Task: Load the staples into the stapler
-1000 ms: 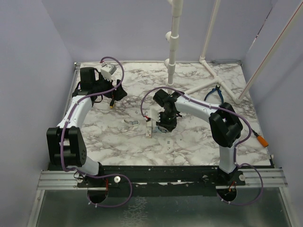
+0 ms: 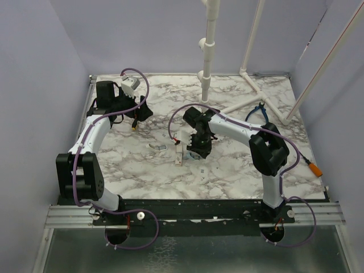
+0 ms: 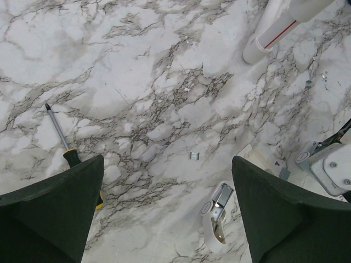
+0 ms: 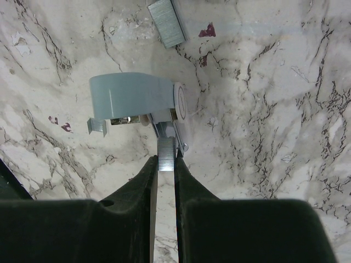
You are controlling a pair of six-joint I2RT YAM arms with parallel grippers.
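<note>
In the right wrist view, my right gripper is shut on a silver staple strip (image 4: 165,153), held upright at the open channel of the light-blue stapler (image 4: 126,93), whose top arches beside it. Another staple strip (image 4: 166,23) lies on the marble above the stapler. My left gripper (image 2: 139,111) stands open at the upper left, over the table with nothing between its fingers. In the left wrist view a white stapler-like tool (image 3: 211,227) lies below it, with a small metal piece (image 3: 194,156) nearby.
A screwdriver (image 3: 74,160) lies under the left gripper. White pipes (image 2: 259,94), blue pliers (image 2: 253,111) and an orange-handled tool (image 2: 314,169) are at the back and right. The front left of the table (image 2: 136,176) is clear.
My right gripper has shifted very slightly around the light-blue stapler. The left arm has not moved.
</note>
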